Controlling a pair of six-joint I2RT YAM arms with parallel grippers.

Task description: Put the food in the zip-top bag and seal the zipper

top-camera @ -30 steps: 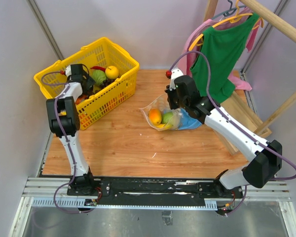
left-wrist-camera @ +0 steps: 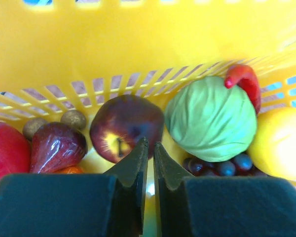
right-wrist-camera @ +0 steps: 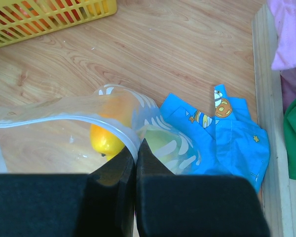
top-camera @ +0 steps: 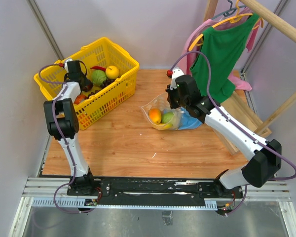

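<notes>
My left gripper is down in the yellow basket (top-camera: 113,98), fingertips close together with a narrow gap, over a dark purple fruit (left-wrist-camera: 119,118). Around it are a green cabbage (left-wrist-camera: 207,116), yellow fruit (left-wrist-camera: 278,143), red pepper (left-wrist-camera: 249,86), dark grapes (left-wrist-camera: 227,168) and a red fruit (left-wrist-camera: 5,148). The zip top bag (top-camera: 148,111) lies centre-right on the table, holding an orange fruit (top-camera: 155,115), a green one (top-camera: 167,118) and something yellow. My right gripper is shut at the bag's top edge, the clear rim running into its fingertips.
A blue cloth (right-wrist-camera: 237,148) lies right of the bag. A wooden rack with a green garment (top-camera: 217,59) and pink clothes stands at the right. The front middle of the table (top-camera: 118,150) is clear.
The left gripper has moved slightly up and left in the top view, within the basket. The right arm and the bag have not visibly moved.
</notes>
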